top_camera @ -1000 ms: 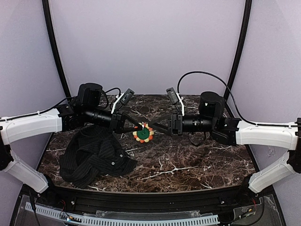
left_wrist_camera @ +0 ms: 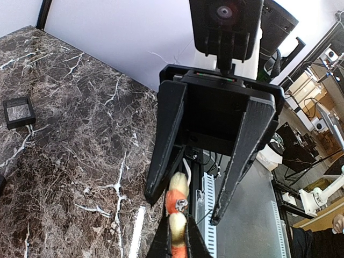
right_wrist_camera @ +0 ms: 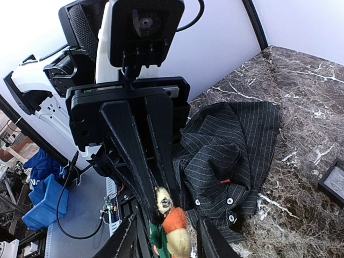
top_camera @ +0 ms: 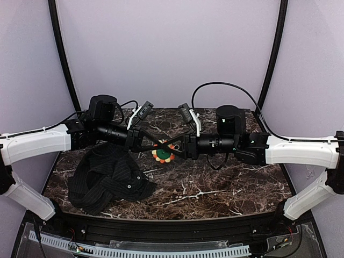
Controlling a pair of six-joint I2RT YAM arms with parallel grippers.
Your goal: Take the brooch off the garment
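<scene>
A flower brooch (top_camera: 162,154) with orange and cream petals and a green centre hangs between my two grippers in the middle of the top view. My left gripper (top_camera: 152,142) is shut on it. My right gripper (top_camera: 180,143) meets it from the right, fingers around the brooch; in the right wrist view the brooch (right_wrist_camera: 177,236) sits between them, but whether they grip it is unclear. The dark pinstriped garment (top_camera: 107,177) lies crumpled at the left of the table, apart from the brooch.
A small black square object (left_wrist_camera: 19,112) lies on the marble table (top_camera: 226,193). The front right of the table is clear. Both arms occupy the middle, close together.
My right gripper has moved left, up to the brooch and the left gripper's tips. The left gripper and garment have stayed in place.
</scene>
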